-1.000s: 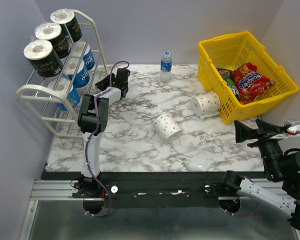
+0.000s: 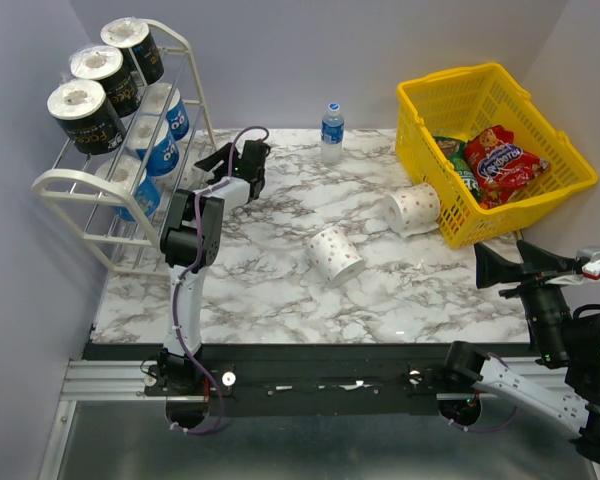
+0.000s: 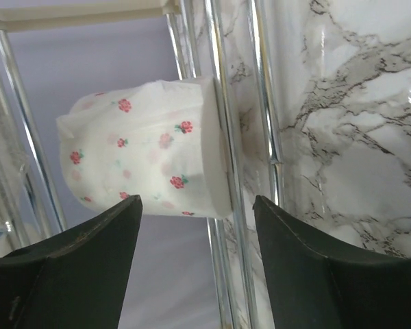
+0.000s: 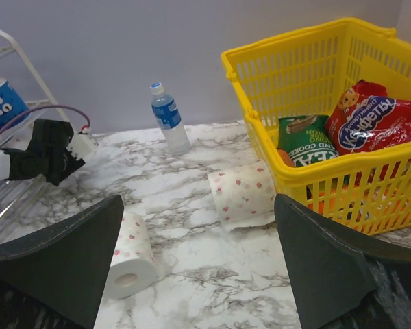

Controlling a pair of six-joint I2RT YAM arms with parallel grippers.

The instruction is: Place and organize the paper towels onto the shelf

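A white flower-print paper towel roll (image 3: 144,147) lies on the shelf's lower rails in the left wrist view. My left gripper faces it with its fingers parted and nothing between them, at the side of the white shelf (image 2: 55,180). Black and blue rolls stand on the shelf's tiers. Two more flower-print rolls lie on the marble table: one in the middle (image 2: 335,256), another (image 2: 411,210) against the basket. My right gripper (image 2: 508,262) is open and empty at the front right.
A yellow basket (image 2: 530,195) with snack bags fills the back right. A water bottle (image 2: 332,135) stands by the back wall. The front of the table (image 2: 240,310) is clear.
My left gripper has shifted slightly toward the right beside the shelf. The right arm has moved very slightly right.
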